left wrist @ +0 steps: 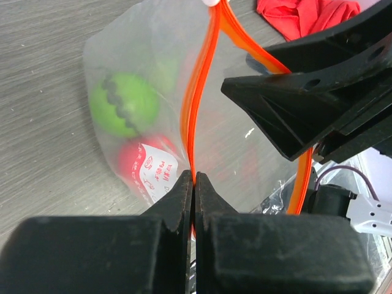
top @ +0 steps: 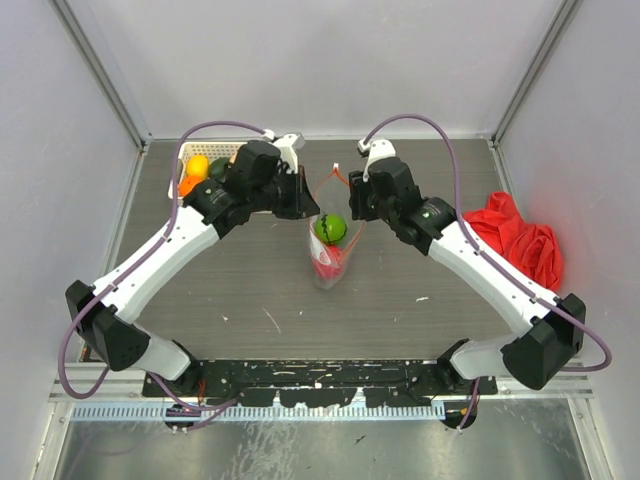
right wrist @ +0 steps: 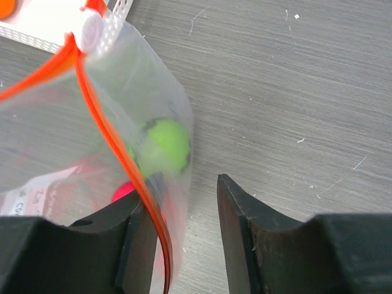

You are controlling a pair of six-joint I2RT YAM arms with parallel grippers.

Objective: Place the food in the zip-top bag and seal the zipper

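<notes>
A clear zip top bag point(top: 325, 272) with an orange zipper edge point(left wrist: 191, 116) hangs between my two grippers, its mouth spread. Inside are a green striped food piece point(top: 330, 229) and, below it, a red one point(left wrist: 136, 160); a printed white label partly covers the red. My left gripper is shut on one side of the zipper edge. My right gripper stands open at the opposite side, where the orange strip runs between its fingers, close against the left finger point(right wrist: 136, 245) in the right wrist view.
Behind the left arm sits a white perforated basket point(top: 174, 178) holding an orange fruit point(top: 190, 184), a yellow one point(top: 197, 166) and others. Red cloth point(top: 515, 238) is heaped at the right. The front of the table is clear.
</notes>
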